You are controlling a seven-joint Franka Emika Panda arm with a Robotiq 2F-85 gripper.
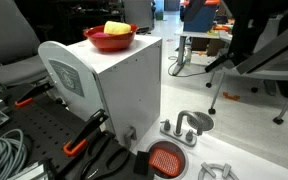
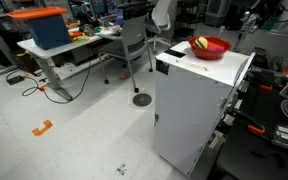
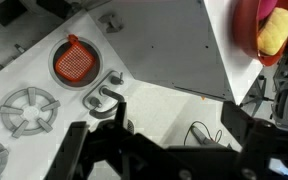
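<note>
A red bowl (image 1: 111, 42) sits on top of the white cabinet (image 1: 139, 85), with a yellow item (image 1: 117, 28) in it. In the wrist view, the bowl (image 3: 246, 28) is at the upper right, holding the yellow item (image 3: 276, 32) and something pink (image 3: 267, 8). My gripper stands open, its two dark fingers wide apart with nothing between them. Beneath it are the counter and floor, away from the bowl. Exterior view 1 has the dark arm (image 1: 254, 35) blurred and close at the upper right.
Beside the cabinet are a small round sink with a red mesh (image 3: 74, 63), a faucet (image 3: 104, 95) and stove burners (image 3: 29, 112). Loose cables (image 1: 9, 155) lie on the dark surface at left. Chairs (image 2: 126, 45) and a table with a blue bin (image 2: 36, 30) stand behind.
</note>
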